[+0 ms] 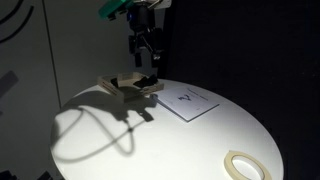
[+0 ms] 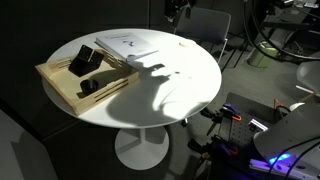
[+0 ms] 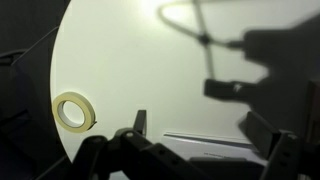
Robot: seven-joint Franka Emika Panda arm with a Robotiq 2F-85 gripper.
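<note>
High over the round white table [image 1: 195,145], my gripper [image 1: 147,61] hangs near the wooden tray in exterior view 1. The wrist view has the fingers of my gripper spread wide, with nothing held between them. Black objects [image 2: 84,60] lie inside the open wooden tray [image 2: 106,99]. A flat white box or booklet [image 1: 187,103] with small dark print rests beside the tray. Near the table's edge lies a beige tape roll [image 1: 231,163]; the wrist view shows this same tape roll [image 3: 88,117] at left.
A grey chair [image 2: 210,25] stands beyond the table in exterior view 2. Cables hang near the arm. The table's middle is bare apart from the arm's shadow, and its rounded edge drops off all round.
</note>
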